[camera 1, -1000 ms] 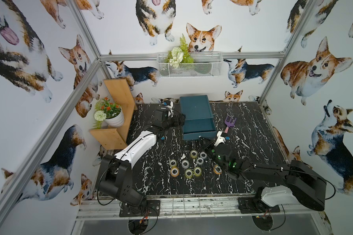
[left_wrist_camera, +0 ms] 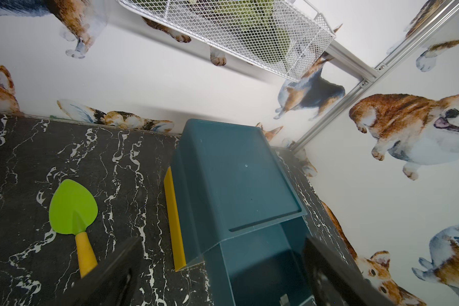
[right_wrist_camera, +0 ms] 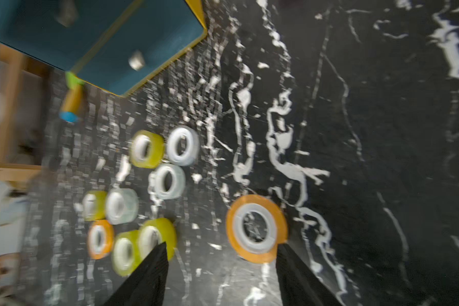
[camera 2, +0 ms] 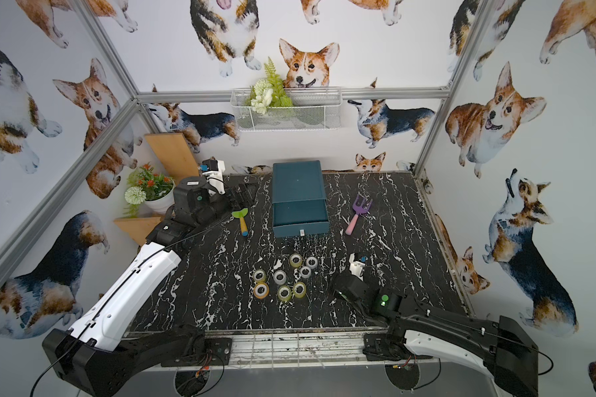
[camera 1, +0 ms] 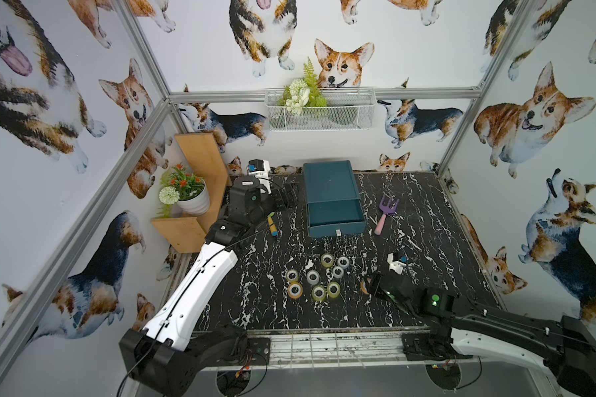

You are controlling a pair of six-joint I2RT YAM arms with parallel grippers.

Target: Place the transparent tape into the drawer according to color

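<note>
The teal drawer box (camera 1: 331, 182) stands at the back middle, its drawer (camera 1: 337, 230) pulled out and bare inside. Left of it, my left gripper hangs in the air, open and empty. Low over the table at right, my right gripper is open, fingers apart, with an orange tape roll (right_wrist_camera: 256, 228) just ahead of the gap between them. In the top left view that roll is mostly behind the gripper. A loose cluster lies left of it: yellow tape (camera 2: 295, 260), white tape (camera 2: 312, 262), another orange tape (camera 2: 261, 290) and several others.
A green trowel (left_wrist_camera: 73, 206) lies left of the box; a purple fork (camera 2: 361, 205) lies right of it. At the left stand a wooden shelf (camera 1: 202, 155) and a potted plant (camera 1: 193, 198). The table's right side is otherwise clear.
My right gripper has moved toward the front and down, over the separate orange roll. My left arm has drawn back left, away from the box. The drawer and rolls stay put.
</note>
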